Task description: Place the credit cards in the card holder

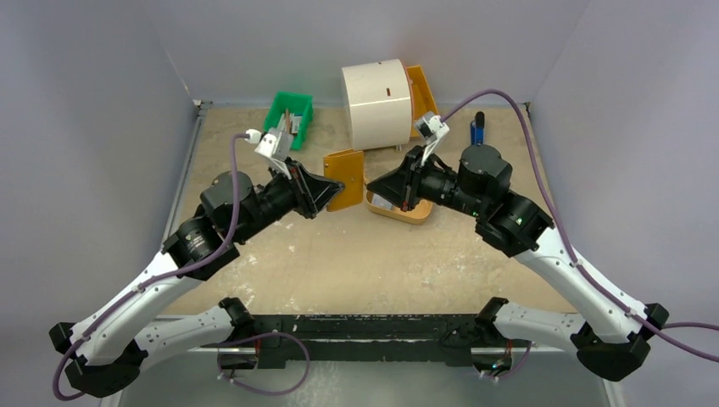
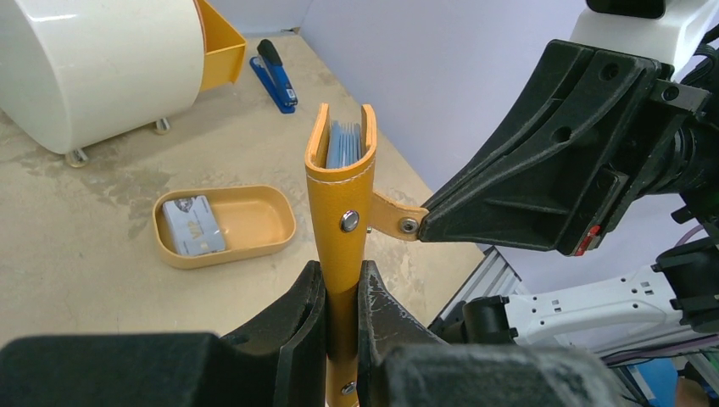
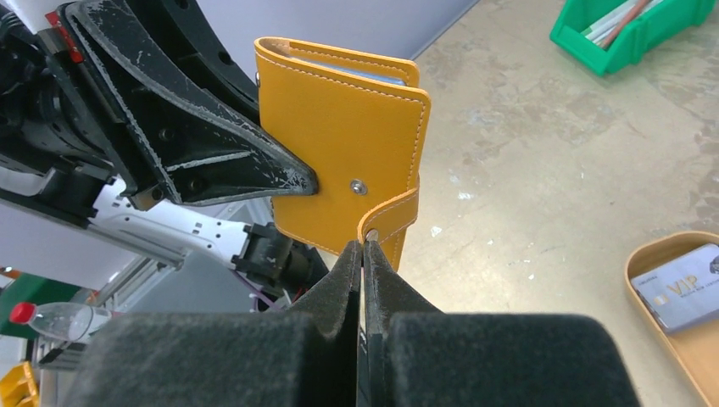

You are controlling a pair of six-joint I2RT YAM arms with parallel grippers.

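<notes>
The mustard-yellow card holder (image 1: 346, 180) is held upright in the air by my left gripper (image 1: 342, 186), which is shut on its lower part. Bluish layered edges (image 2: 343, 146) show between its covers; whether they are cards or sleeves I cannot tell. Its strap (image 2: 392, 215) sticks out toward my right gripper, whose shut fingertips meet the snap end. Whether the strap is pinched between them is unclear. A grey card marked VIP (image 3: 682, 287) lies in the orange tray (image 2: 259, 222) below.
A green bin (image 1: 289, 117) with small items stands back left. Behind the tray is a white drum (image 1: 378, 103) with an orange chute (image 1: 421, 93). A blue stapler (image 2: 274, 76) lies back right. The front of the table is clear.
</notes>
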